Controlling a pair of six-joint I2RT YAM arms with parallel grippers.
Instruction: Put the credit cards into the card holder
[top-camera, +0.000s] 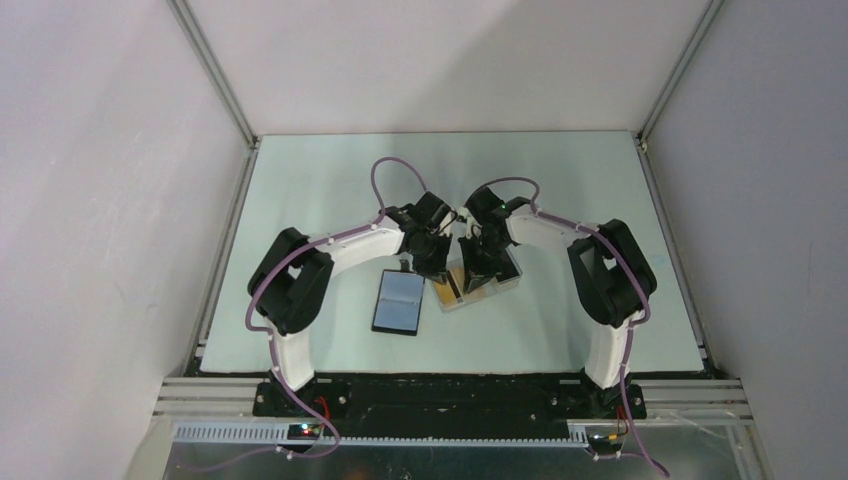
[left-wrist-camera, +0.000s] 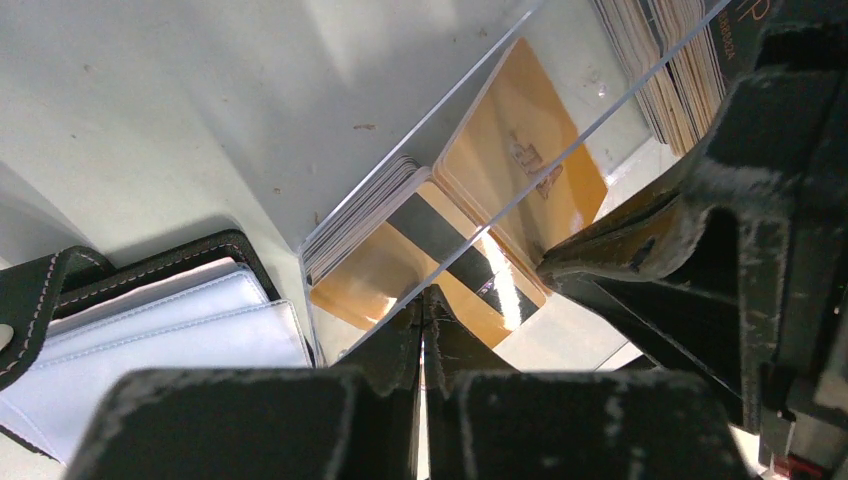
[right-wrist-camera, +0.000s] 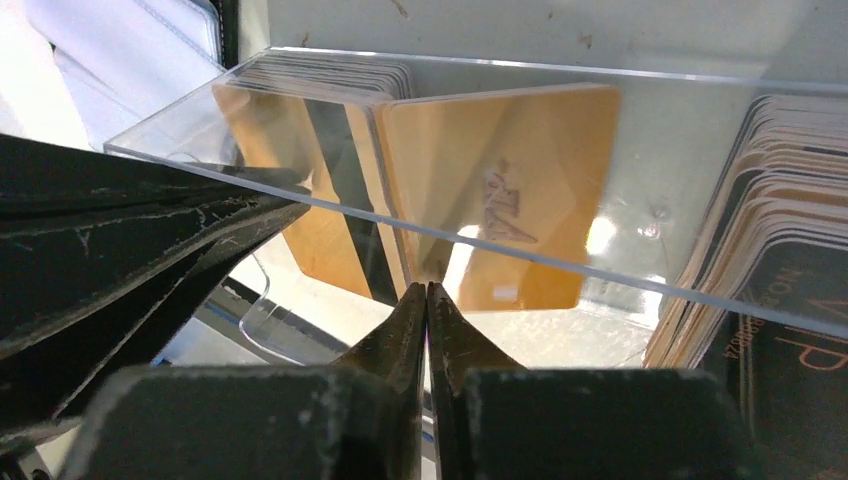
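Note:
The open card holder (top-camera: 399, 302), dark-edged with pale pockets, lies left of a clear box (top-camera: 492, 291). Gold cards with a dark stripe (left-wrist-camera: 380, 270) stand at the box's left end. Other gold cards (right-wrist-camera: 500, 190) lean in the middle, face showing. Black cards (right-wrist-camera: 800, 370) fill the right end. Over the striped cards, my left gripper is shut, nothing visible between its fingers. My right gripper is at the front of the leaning gold cards; its fingertips look together, with no card seen between them. Whether it touches the cards, I cannot tell.
The box's clear wall (right-wrist-camera: 480, 238) crosses both wrist views. Both grippers crowd close together over the box in the top view. Bare table (top-camera: 300, 180) surrounds the box and holder.

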